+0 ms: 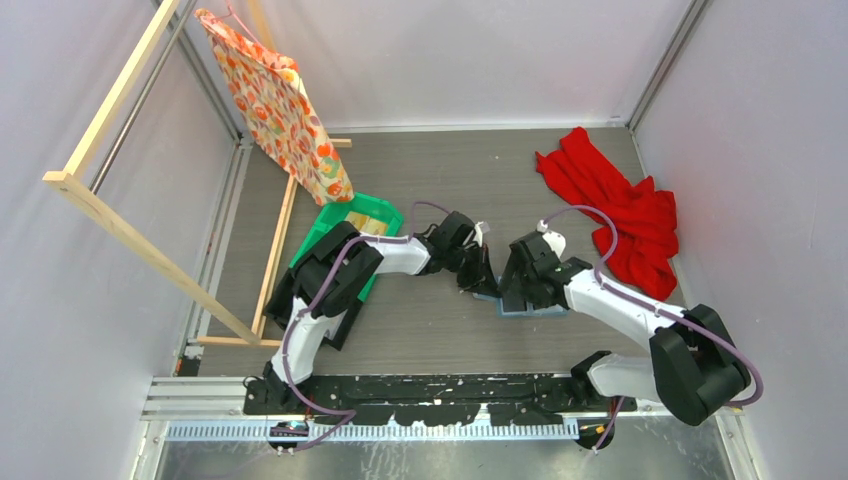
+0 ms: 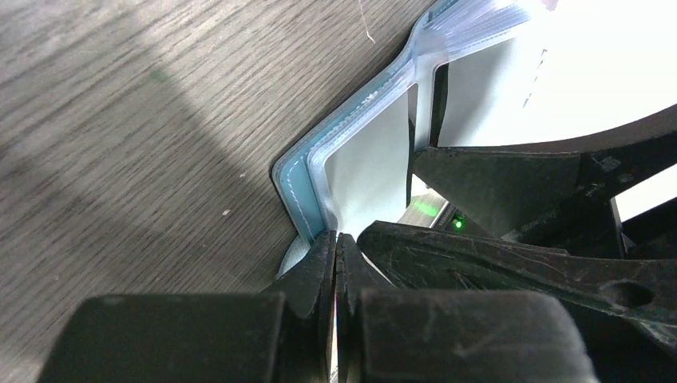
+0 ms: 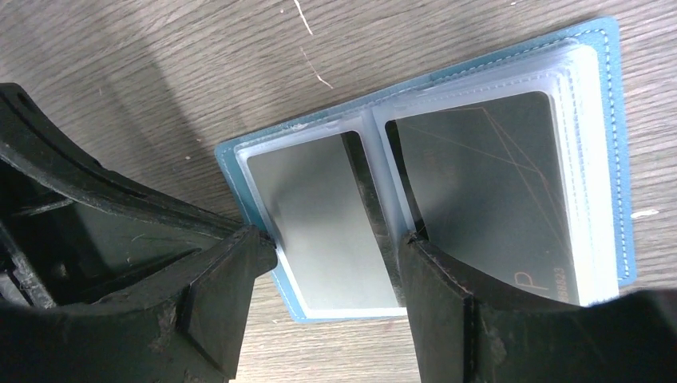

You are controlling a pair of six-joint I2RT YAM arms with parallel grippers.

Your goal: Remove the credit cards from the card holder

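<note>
The card holder [image 3: 619, 152] lies flat on the floor, blue-edged with clear pockets. A grey card [image 3: 323, 223] fills its left pocket and a darker card [image 3: 487, 183] its right one. My left gripper is shut at the holder's left edge; whether that thin edge is pinched between its fingertips, I cannot tell. Over the left pocket, my right gripper stands open, one fingertip by the holder's outer edge and the other near the strip dividing the pockets. From above, both grippers hide much of the holder [image 1: 535, 311].
A green bin [image 1: 378, 207] stands at the left, partly under my left arm. Behind it rises a wooden frame [image 1: 130, 235] with a patterned cloth [image 1: 280, 110]. A red cloth [image 1: 620, 210] lies at the right. Bare floor [image 1: 450, 165] stretches behind the grippers.
</note>
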